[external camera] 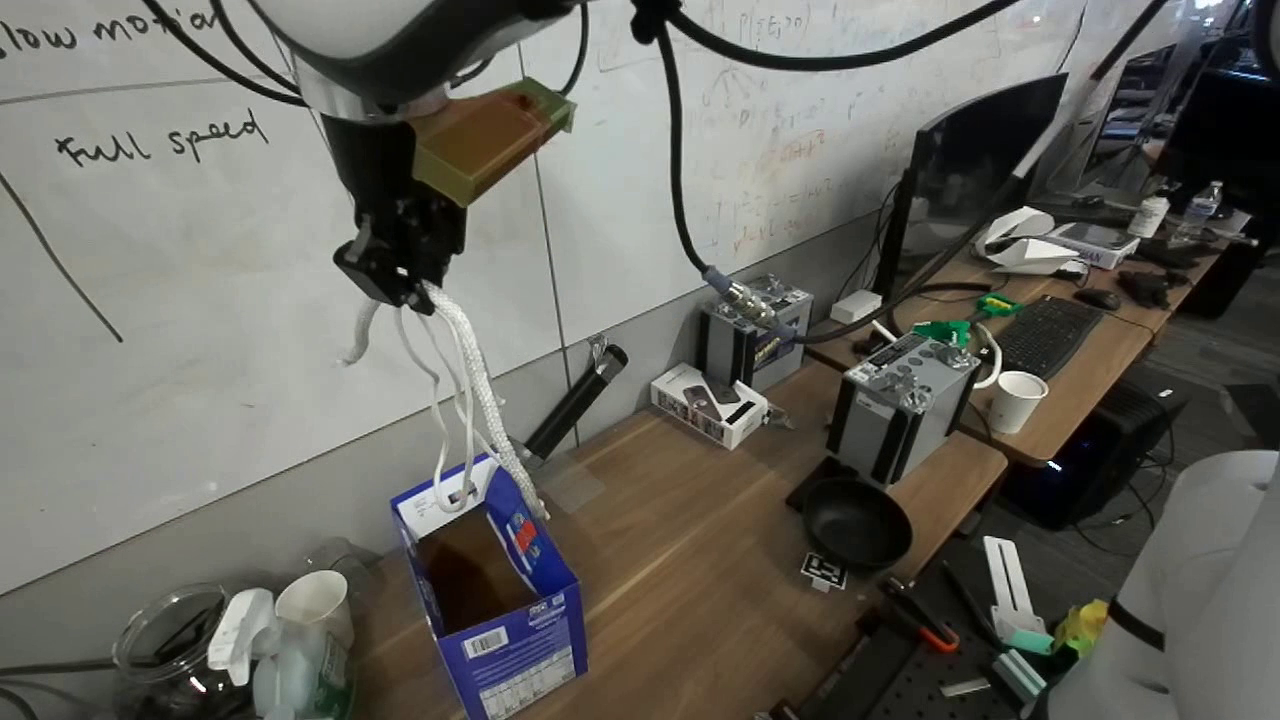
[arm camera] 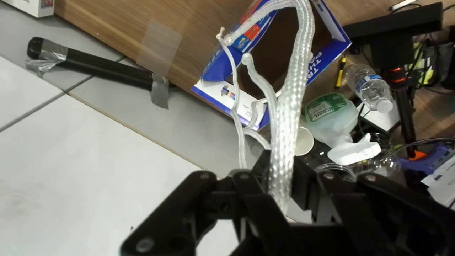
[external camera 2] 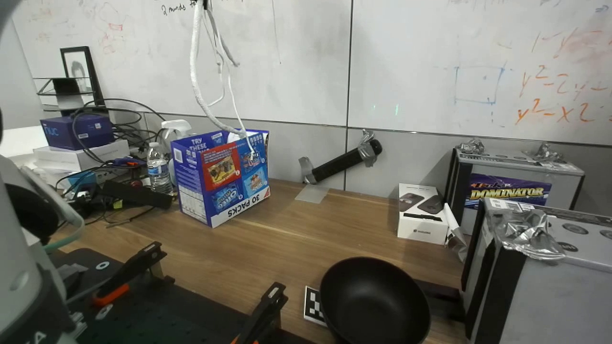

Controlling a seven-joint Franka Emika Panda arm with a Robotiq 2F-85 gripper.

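Note:
My gripper (external camera: 414, 294) is shut on a bundle of white rope (external camera: 480, 378), high above the table. Several strands dangle from the fingers; the thick braided one and thin ones reach down to the top of the blue cardboard box (external camera: 516, 648). That box stands open at the top near the whiteboard wall and looks empty inside. In the wrist view the thick rope (arm camera: 294, 85) runs out from between the fingers and curls over the box opening. Exterior view 2 shows the rope (external camera 2: 195, 74) hanging over the box (external camera 2: 224, 177), with the gripper almost wholly cut off above.
Beside the box stand a spray bottle (external camera: 288, 660), a paper cup (external camera: 318, 604) and a glass jar (external camera: 174, 636). A black pan (external camera: 858, 523) and taped grey boxes (external camera: 906, 402) sit farther right. The table's middle is bare.

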